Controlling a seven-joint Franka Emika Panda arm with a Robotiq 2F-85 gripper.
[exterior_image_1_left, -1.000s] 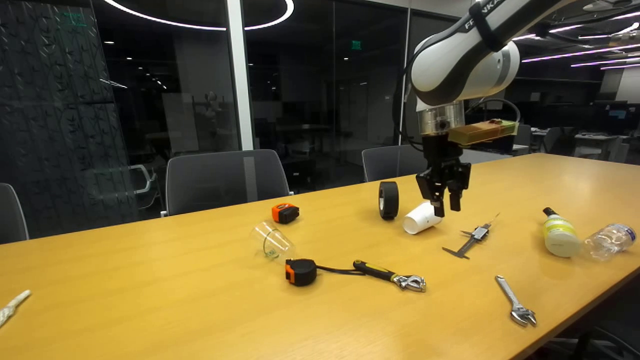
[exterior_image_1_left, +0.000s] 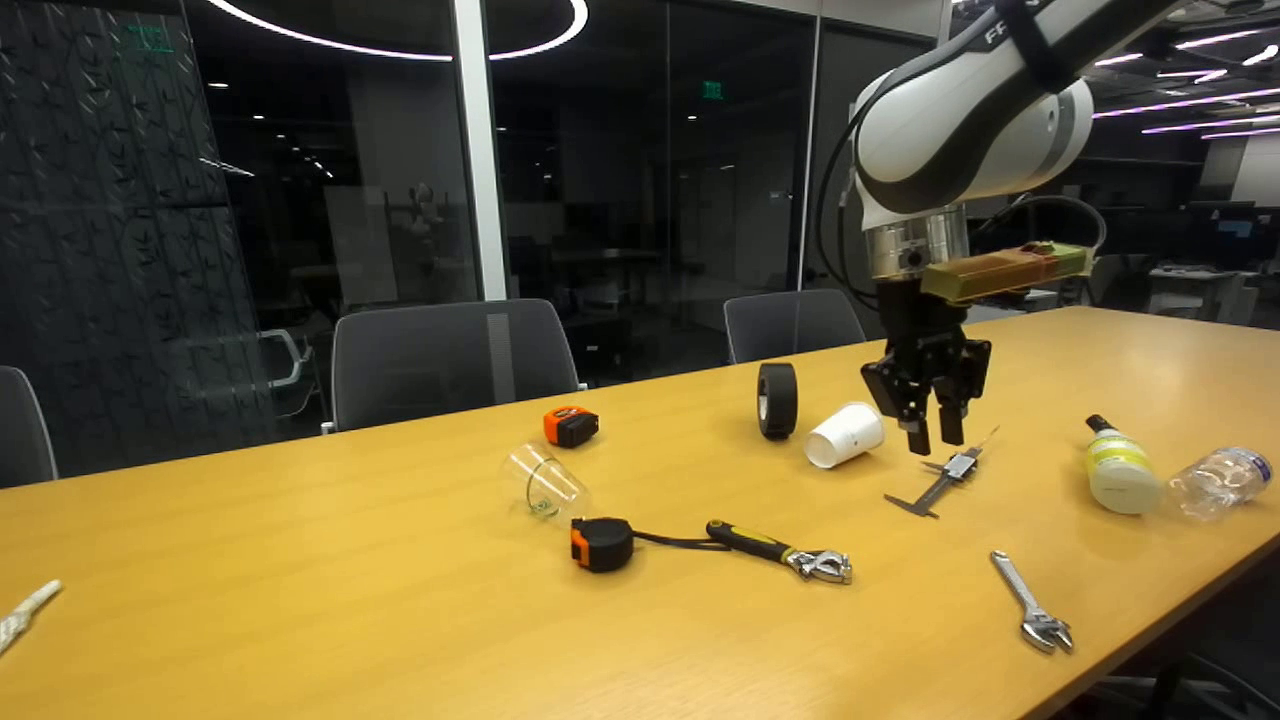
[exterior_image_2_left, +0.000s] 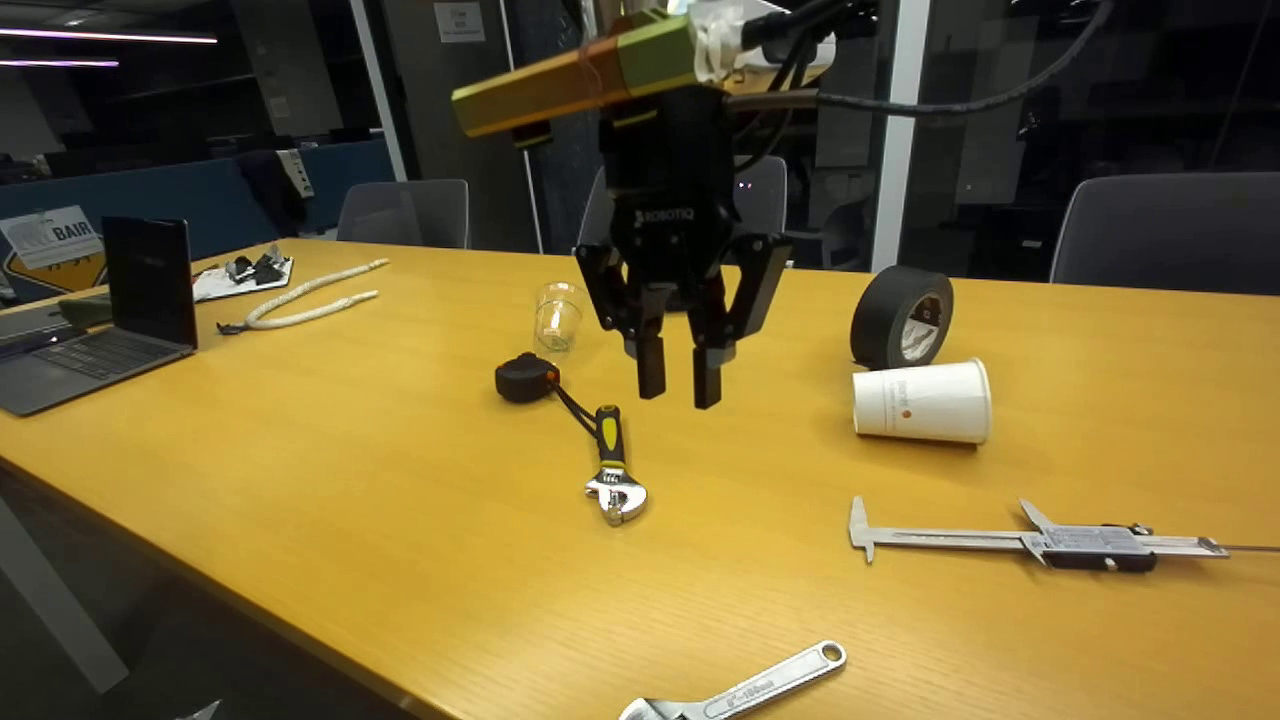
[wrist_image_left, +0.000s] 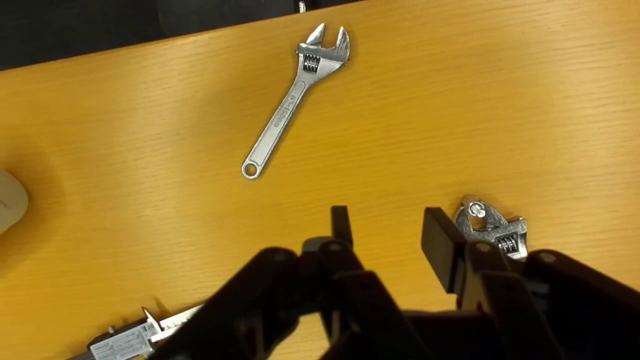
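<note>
My gripper (exterior_image_2_left: 679, 402) hangs above the table, its fingers apart and nothing between them. In the wrist view the gap between the fingertips shows only bare wood. A silver adjustable wrench (wrist_image_left: 279, 114) lies by the table edge in that view. The head of a second wrench (wrist_image_left: 492, 231), black and yellow handled in exterior view 2, shows beside the right finger; its handle is hidden by the gripper there. A digital caliper (exterior_image_2_left: 1020, 542) lies flat, partly covered by the left finger in the wrist view. A white paper cup (exterior_image_2_left: 924, 402) rests on its side.
A black tape roll (exterior_image_1_left: 777, 401) stands on edge behind the cup. Two tape measures, one orange and black (exterior_image_1_left: 570, 426) and one mostly black (exterior_image_1_left: 603, 544), lie near a tipped clear glass (exterior_image_1_left: 542, 482). A yellow-labelled bottle (exterior_image_1_left: 1122, 468) and a clear plastic bottle (exterior_image_1_left: 1220, 482) lie at the right.
In exterior view 1 the arm and gripper have moved to the right, toward the camera. The gap between the fingers looks about the same. The objects on the table have not moved.
</note>
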